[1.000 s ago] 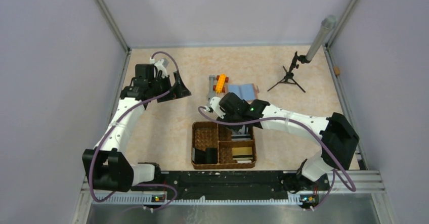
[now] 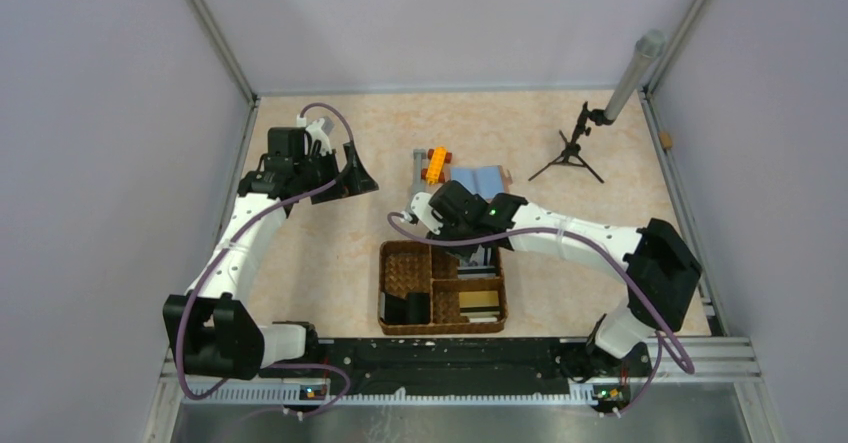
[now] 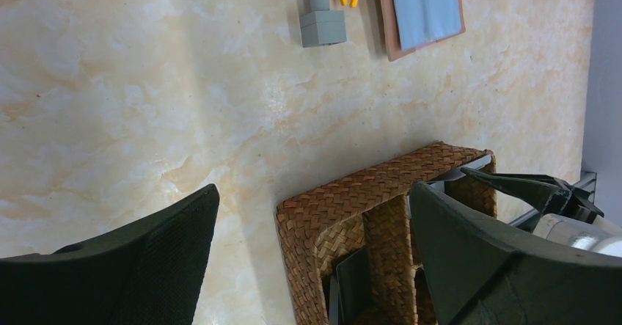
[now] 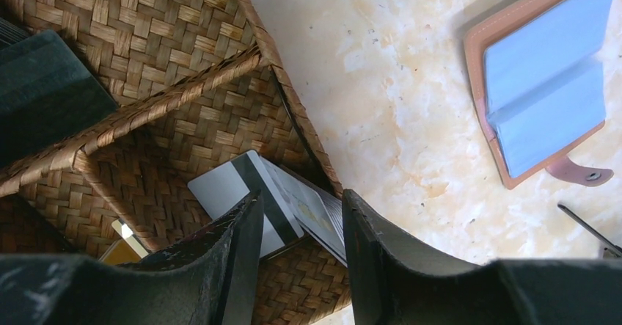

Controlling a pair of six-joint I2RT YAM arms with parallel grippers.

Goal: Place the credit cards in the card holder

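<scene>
A woven basket point(image 2: 406, 247) with compartments stands at the table's front. In its back right compartment, a silver card with a dark stripe point(image 4: 232, 187) lies flat, and another silver card point(image 4: 297, 194) leans on edge beside it. My right gripper reaches into this compartment with its fingers apart. The leaning card is between them, closer to the right fingertip; contact cannot be made out. The card holder point(image 4: 539, 86), brown with blue inside, lies spread behind the basket. Over the table's left side, my left gripper is open and empty.
Dark cards point(image 3: 354, 285) and gold ones point(image 2: 478, 299) occupy other basket compartments. A grey block piece point(image 3: 323, 28) and a yellow-orange toy point(image 2: 437, 166) lie left of the card holder. A small tripod point(image 2: 570, 153) stands back right. Bare table surrounds the left gripper.
The right arm has shifted slightly to the left and back over the basket. The left arm, basket and card holder have kept their places.
</scene>
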